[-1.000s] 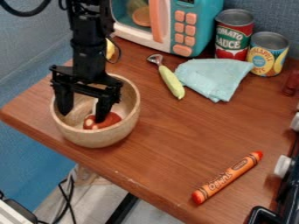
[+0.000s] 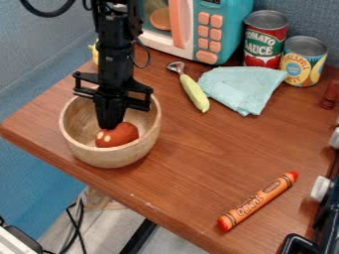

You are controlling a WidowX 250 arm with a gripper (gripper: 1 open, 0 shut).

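My black gripper [image 2: 111, 113] reaches down into a light wooden bowl [image 2: 98, 151] at the left of the wooden table. A red tomato-like object [image 2: 117, 136] lies in the bowl, just below the fingertips. The fingertips are dark and overlap the object's top, so whether they grip it is unclear.
A toy microwave [image 2: 183, 28], two cans [image 2: 264, 45], a blue cloth [image 2: 243, 85], a metal-headed utensil with a yellow-green handle [image 2: 195, 91] and a small red bottle [image 2: 331, 96] stand or lie toward the back. An orange crayon [image 2: 259, 199] lies front right; the table's middle is clear.
The gripper has shifted slightly within the bowl, and its fingers look closer together over the red object than before.
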